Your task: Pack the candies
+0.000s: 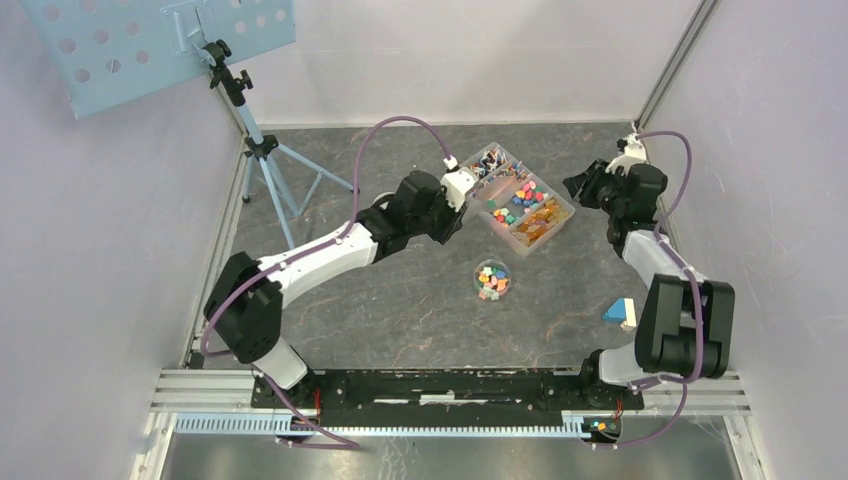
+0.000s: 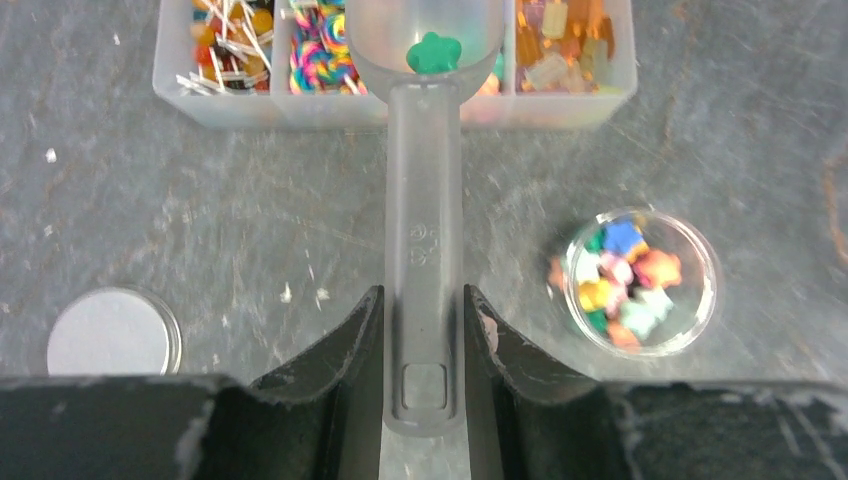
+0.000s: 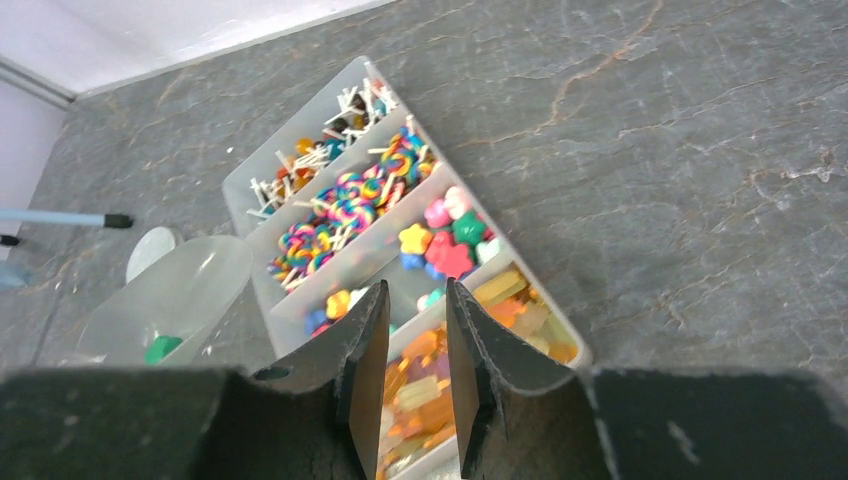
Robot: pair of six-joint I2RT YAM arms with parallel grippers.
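A clear plastic scoop (image 2: 423, 240) with a green star candy (image 2: 433, 52) in it is held by its handle in my left gripper, above and beside the divided candy box (image 1: 535, 235). The box's compartments hold lollipops, swirl lollipops, colourful star candies and orange gummies. A clear round bowl (image 2: 690, 310) of mixed star candies stands in front of the box. My right gripper hangs over the box's right side, its fingertips close together; nothing shows between them.
A round lid (image 2: 110, 335) lies left of the box. A tripod stand (image 1: 265, 150) is at the back left, a blue and white object (image 1: 618, 310) at the right front. Floor is clear around the bowl.
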